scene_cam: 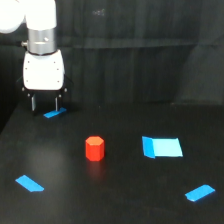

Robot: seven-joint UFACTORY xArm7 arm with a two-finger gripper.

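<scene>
My gripper (pixel 45 104) hangs from the white arm at the upper left, pointing down. Its two dark fingers stand apart, and nothing shows between them. A red block (pixel 94 149), with an angular outline, stands on the dark table (pixel 110 190) near the middle of the view. It is well to the right of the gripper and closer to the camera. To the right of the block, a pale blue flat piece (pixel 167 147) lies on the table with a darker blue strip (pixel 148 147) along its left side.
One blue mark (pixel 55 112) lies near and just below the gripper. Others are a blue mark (pixel 29 184) at the front left and a blue mark (pixel 200 192) at the front right. Dark curtains hang behind the table. Wide areas around the red block are clear.
</scene>
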